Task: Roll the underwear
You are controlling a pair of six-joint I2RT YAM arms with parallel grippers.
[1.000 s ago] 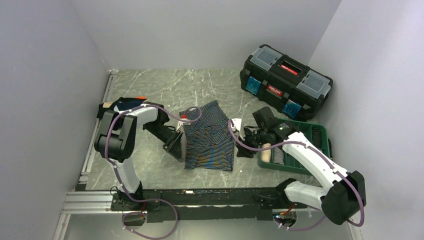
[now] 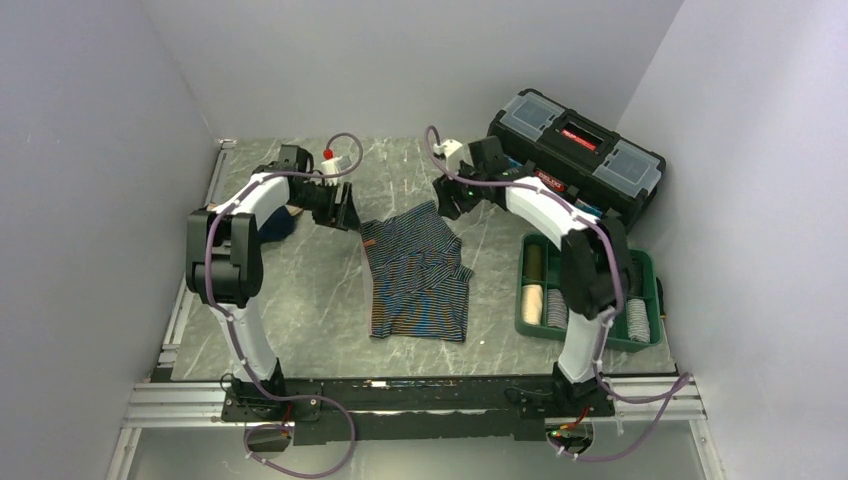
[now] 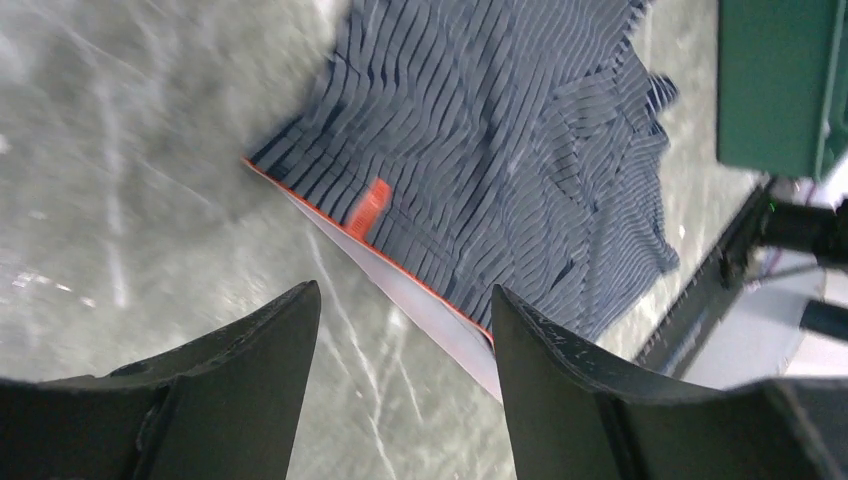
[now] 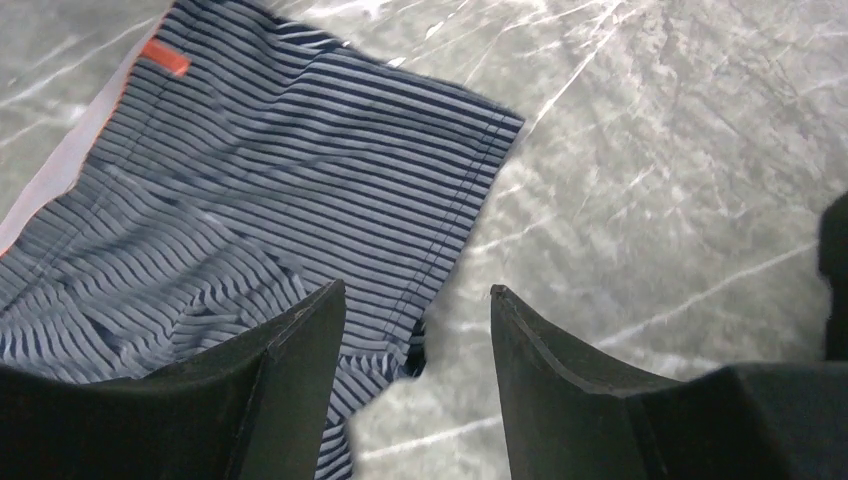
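Dark striped underwear (image 2: pixel 412 275) lies spread on the marbled table, rumpled along its right side. Its waistband edge, orange with a pale strip, runs down the left, and an orange tag (image 3: pixel 369 208) shows near the far left corner. My left gripper (image 2: pixel 345 226) is just beyond that corner, its fingers apart with nothing held. In the right wrist view, the far right corner of the striped cloth (image 4: pixel 400 170) lies ahead of my right gripper, which is open and empty. From above, my right gripper (image 2: pixel 452 208) is close beside that corner.
At the right, a green divided box (image 2: pixel 522 300) holds several rolled cloths, partly under my right arm. Behind it stands a black toolbox (image 2: pixel 570 150). Dark cloth (image 2: pixel 277 226) lies at the left behind my left arm. Bare table surrounds the underwear.
Both arms have moved toward the back of the table, from the underwear's near sides to its far corners. The right one has travelled farthest. The cloth looks unmoved.
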